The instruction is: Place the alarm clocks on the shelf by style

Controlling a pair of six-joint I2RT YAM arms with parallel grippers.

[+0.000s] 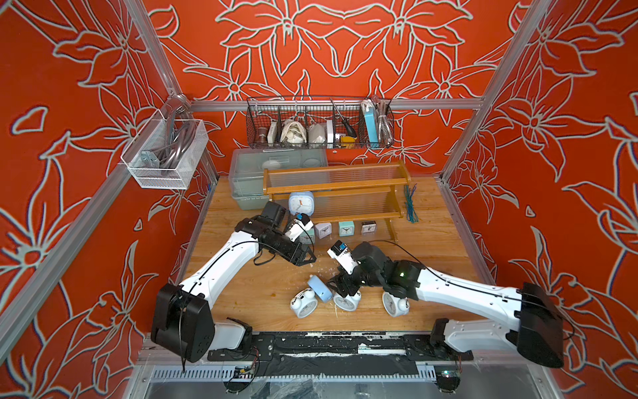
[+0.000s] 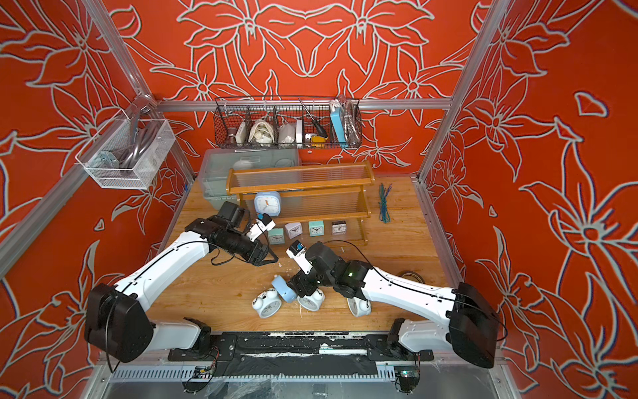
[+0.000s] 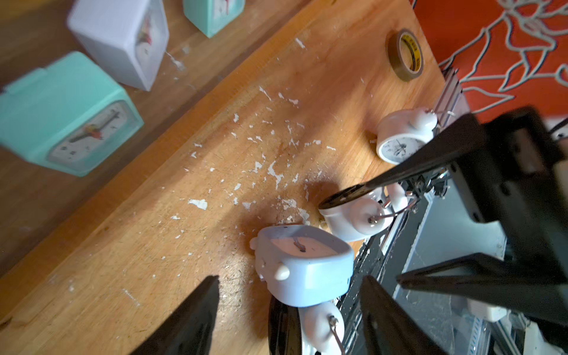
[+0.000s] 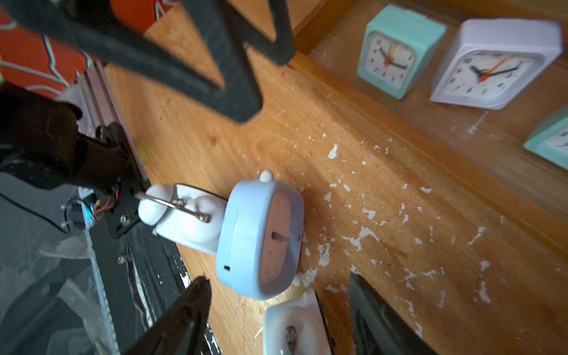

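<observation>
A pale blue clock (image 1: 319,288) lies tilted on the table between two white twin-bell clocks, one on its left (image 1: 303,302) and one on its right (image 1: 347,301). A third white twin-bell clock (image 1: 396,304) sits farther right. On the wooden shelf (image 1: 335,187), another pale blue clock (image 1: 301,203) stands at the left, with small square mint (image 1: 346,228), lavender (image 1: 323,230) and dark (image 1: 369,227) clocks along the bottom level. My left gripper is open above the table, left of the loose blue clock. Over the middle white clock (image 4: 294,328), my right gripper stands open; contact is unclear.
A tape roll (image 3: 406,54) rests at the table's right side. Green ties (image 1: 410,203) lie right of the shelf, and a clear bin (image 1: 247,173) stands behind its left end. Both arms reach close together over the middle. Bare wood lies at front left.
</observation>
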